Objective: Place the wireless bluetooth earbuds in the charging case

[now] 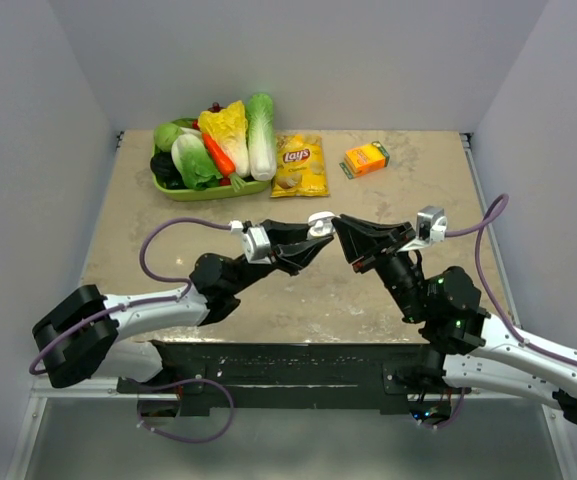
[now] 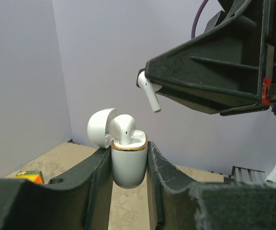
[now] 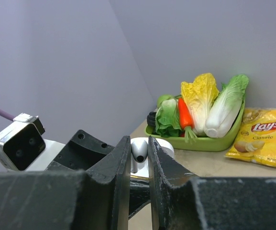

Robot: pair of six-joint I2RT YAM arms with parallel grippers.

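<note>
My left gripper (image 1: 308, 243) is shut on the white charging case (image 2: 128, 165), held upright with its lid (image 2: 99, 128) open and one earbud (image 2: 125, 127) seated in it. My right gripper (image 1: 340, 232) is shut on the other earbud (image 2: 149, 92), stem pointing down, above and right of the case in the left wrist view. In the right wrist view this earbud (image 3: 138, 149) hides much of the case behind it.
A green basket of vegetables (image 1: 208, 193) stands at the back left, beside a Lay's bag (image 1: 299, 170) and an orange box (image 1: 365, 158). The front of the table is clear.
</note>
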